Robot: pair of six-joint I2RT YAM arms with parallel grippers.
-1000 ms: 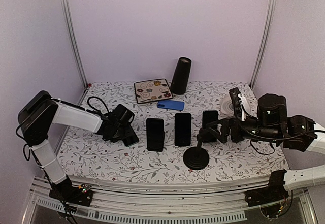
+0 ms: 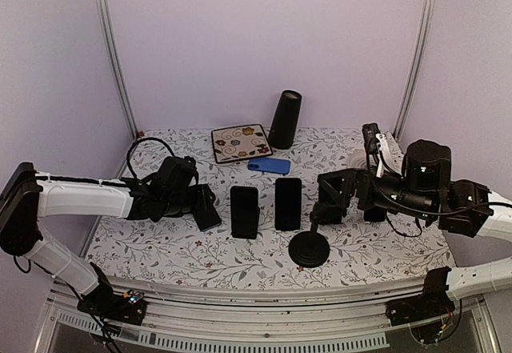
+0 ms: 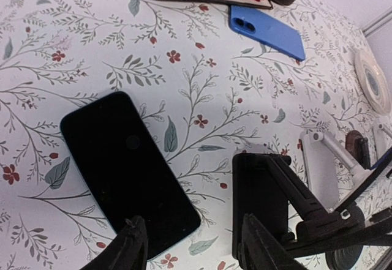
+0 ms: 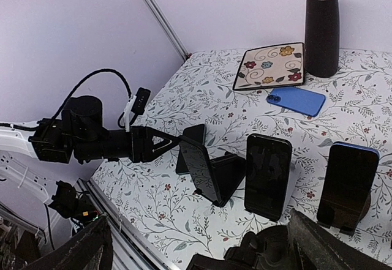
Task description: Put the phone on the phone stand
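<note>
A black phone [image 3: 127,166] lies flat on the left of the table. My left gripper is over its near end, fingertips apart; whether they grip anything is unclear. Black phone stands [image 2: 244,209] [image 2: 288,202] stand in a row to its right, each with a dark upright face. My right gripper is open at the right, above a round-based black stand [image 2: 309,249], nothing seen held.
A blue phone [image 2: 269,165], a floral square board [image 2: 238,142] and a tall black cylinder [image 2: 285,119] are at the back. A pale round object [image 3: 370,80] is at the right. The front-left table is clear.
My left arm has risen and shifted slightly, uncovering more of the flat black phone. The right gripper has moved up slightly.
</note>
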